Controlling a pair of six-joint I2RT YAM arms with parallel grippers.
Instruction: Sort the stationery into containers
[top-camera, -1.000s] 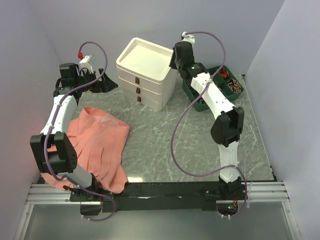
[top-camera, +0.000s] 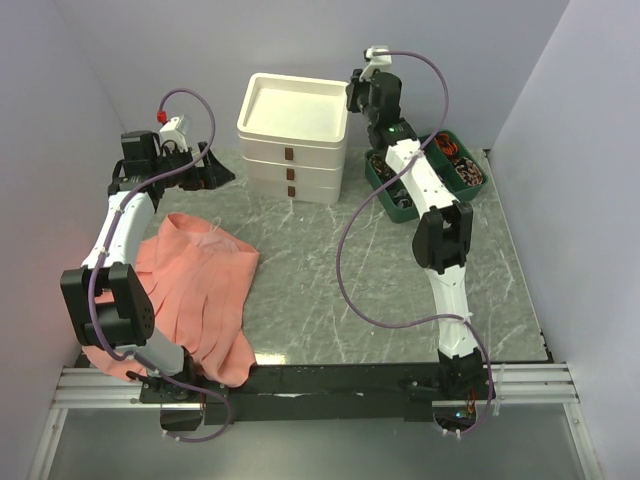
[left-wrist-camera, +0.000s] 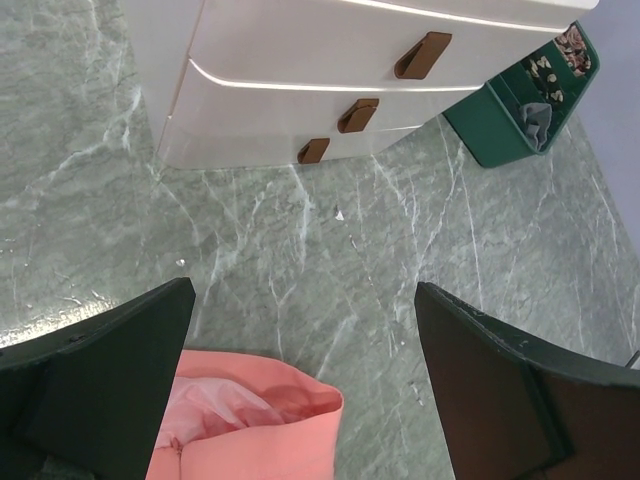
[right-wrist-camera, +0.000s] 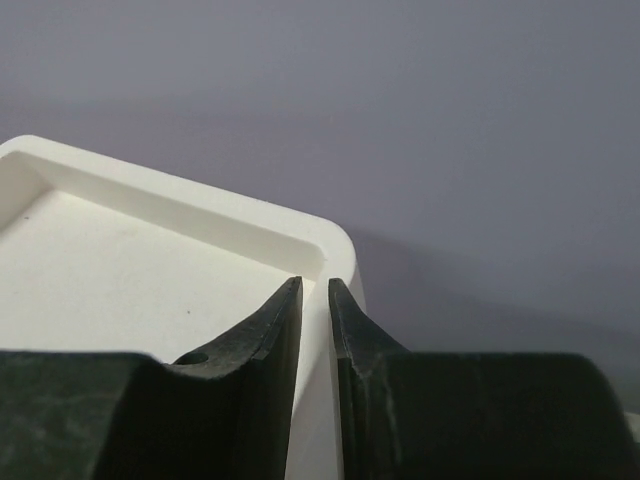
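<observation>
A white drawer unit (top-camera: 293, 139) with brown pull tabs stands at the back centre, its shallow tray top empty. At its right side, my right gripper (top-camera: 352, 97) is shut on the raised rim (right-wrist-camera: 317, 318); white shows between the dark fingers in the right wrist view. To the left of the unit, my left gripper (top-camera: 217, 170) hangs open and empty, its fingers (left-wrist-camera: 95, 370) wide apart above the table. A green bin (top-camera: 404, 215) at the back right contains small items, partly hidden by my right arm.
Salmon-coloured cloth (top-camera: 195, 290) with a sheer piece on it covers the left front of the table. Grey marbled tabletop (top-camera: 310, 290) is bare in the middle and at right. Walls close in the back and both sides.
Over the last second the drawer unit has turned so its front faces the table's front edge more squarely. My right gripper has shifted slightly at its rim. The left arm has barely moved.
</observation>
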